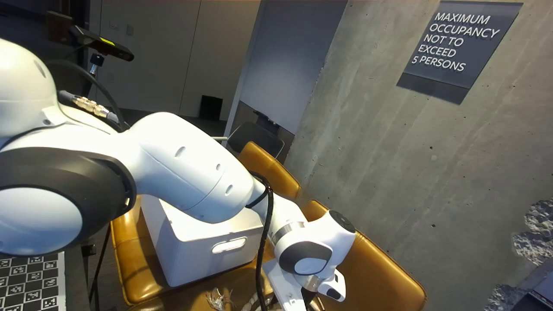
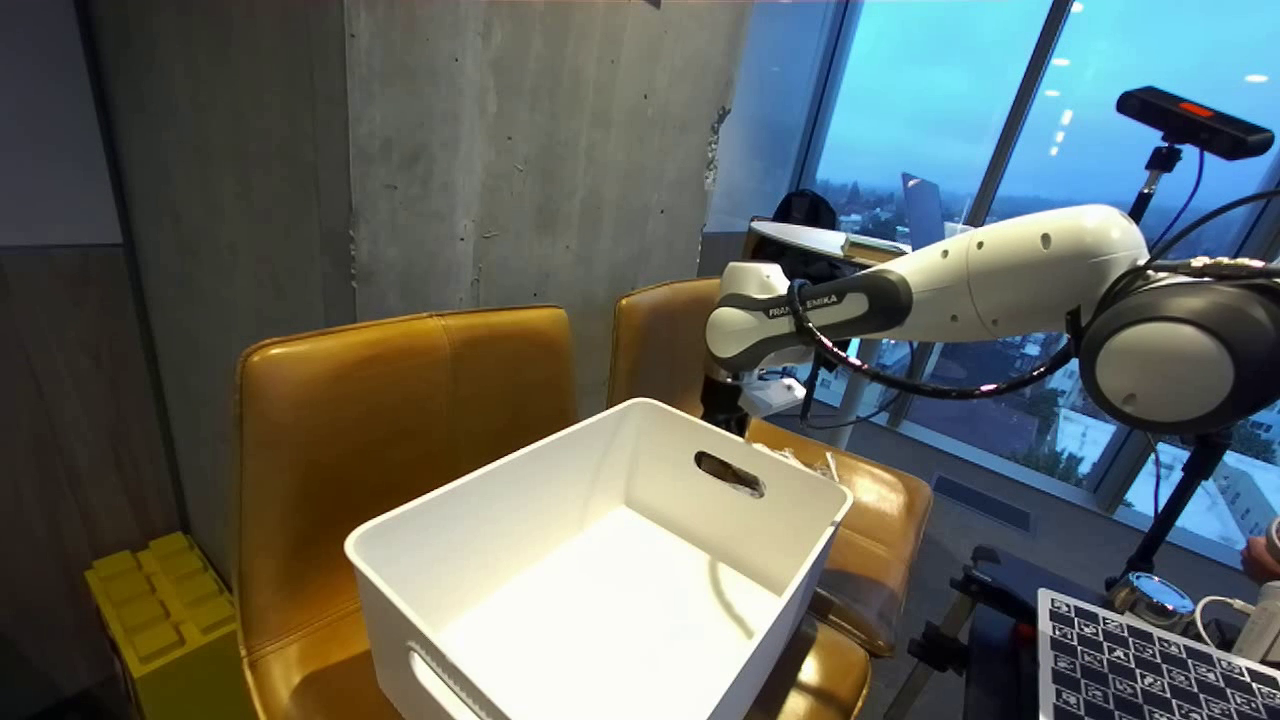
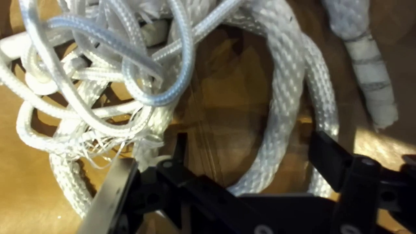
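Close up in the wrist view, my gripper stands open above the brown chair seat. A thick white braided rope (image 3: 282,84) curves down through the space between its fingers, with nothing clamped. To the left is a tangle of thinner white cord (image 3: 93,111), with frayed strands near the left finger. Another strand of rope runs beside the right fingertip. One taped rope end (image 3: 370,76) lies at the upper right. Most of the rope is hidden behind my hand (image 1: 311,259) in exterior view 1.
An empty white bin (image 2: 402,522) with handle slots sits on the neighbouring tan chair (image 2: 402,396). Chair backs and a concrete wall (image 1: 414,155) stand behind. A black cable (image 1: 265,243) hangs along the arm.
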